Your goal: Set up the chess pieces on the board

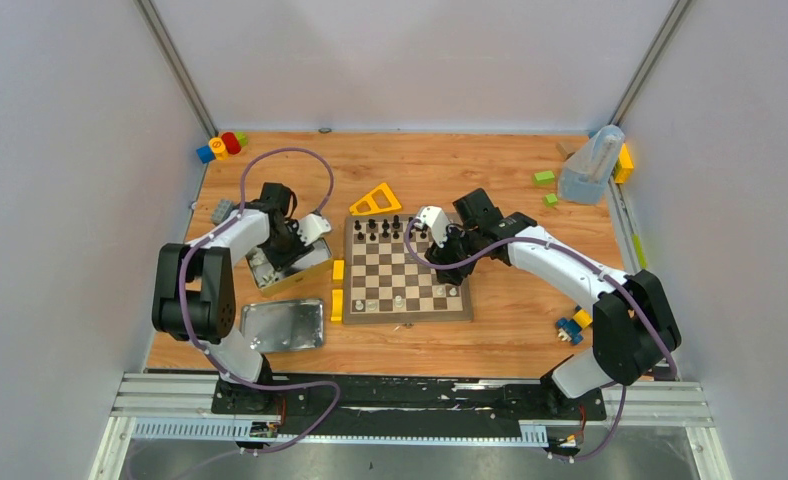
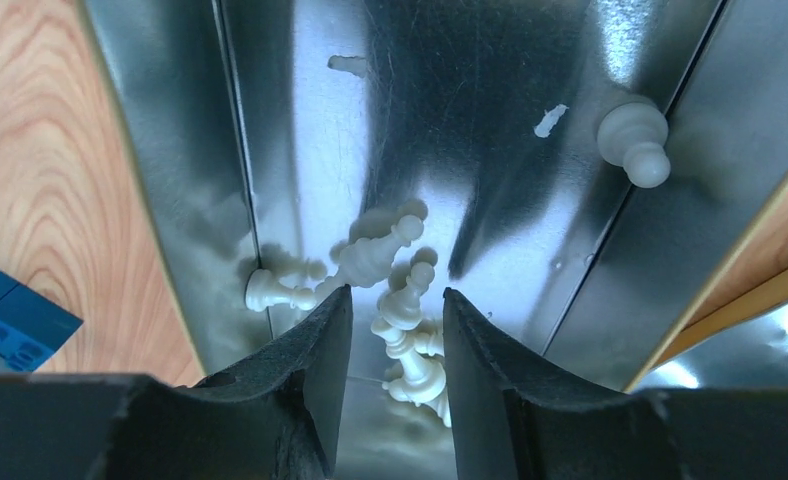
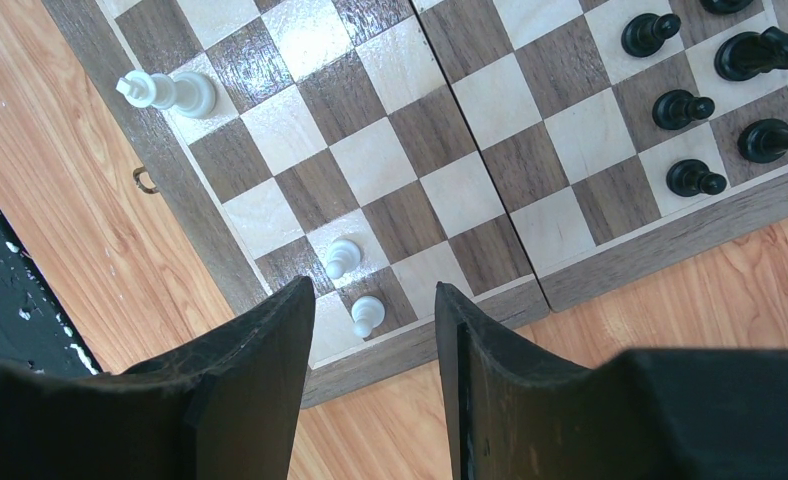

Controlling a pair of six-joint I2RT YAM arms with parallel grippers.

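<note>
A metal box (image 2: 490,130) left of the chessboard (image 1: 385,312) holds several white pieces, mostly lying in a cluster (image 2: 402,305), with one piece (image 2: 633,140) apart. My left gripper hovers over the cluster, fingers apart, no piece clearly between them. My right gripper is open above the board's right side, near two white pawns standing on their squares. A taller white piece (image 3: 175,92) stands on the near row. Black pieces (image 3: 688,178) stand along the far rows.
An empty metal tray (image 1: 282,325) lies below the box. A yellow triangle (image 1: 375,200) is behind the board, yellow blocks (image 1: 337,305) beside it. A plastic container (image 1: 590,170) and toy blocks occupy the right side.
</note>
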